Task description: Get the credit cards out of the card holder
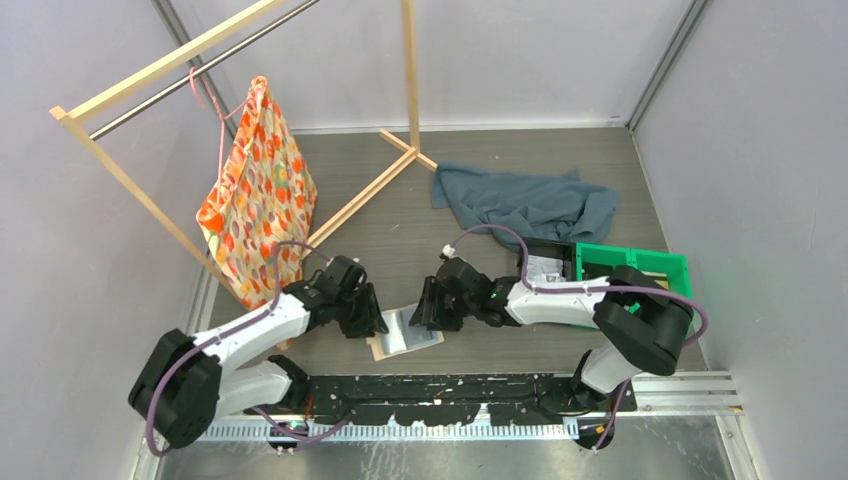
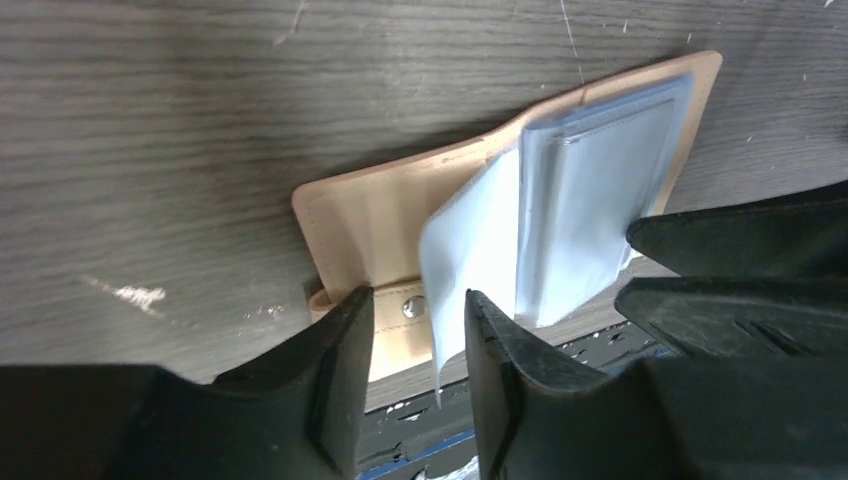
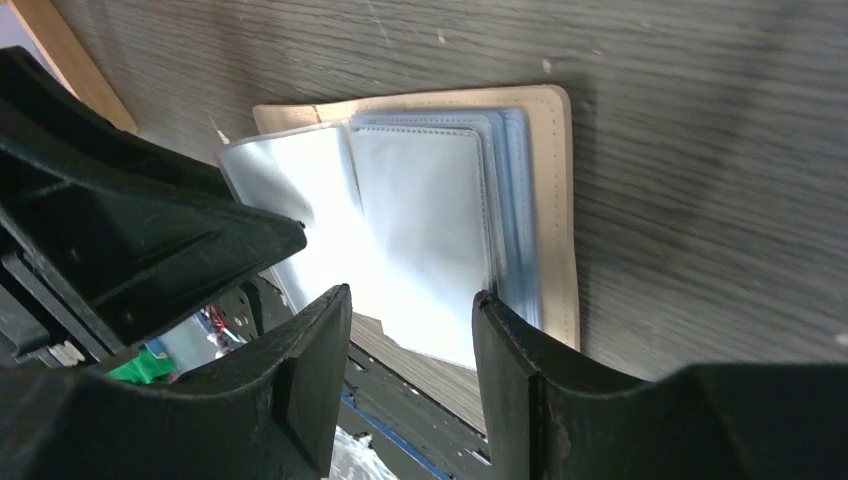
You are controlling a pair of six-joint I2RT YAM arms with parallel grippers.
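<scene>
The open card holder [image 1: 404, 336] lies on the dark floor between my two grippers, a beige cover with clear sleeves. In the left wrist view its beige cover [image 2: 355, 220] has a raised white sleeve [image 2: 485, 240], with my part-open left gripper at that sleeve's edge. My right gripper is part open over the stacked sleeves [image 3: 425, 220], one fingertip at their edge. I cannot tell whether cards are inside the sleeves.
An orange patterned cloth [image 1: 255, 200] hangs on a pink hanger from a wooden frame at left. A blue-grey cloth [image 1: 530, 200] and green crates [image 1: 670, 270] lie behind and right. Bare floor lies above the holder.
</scene>
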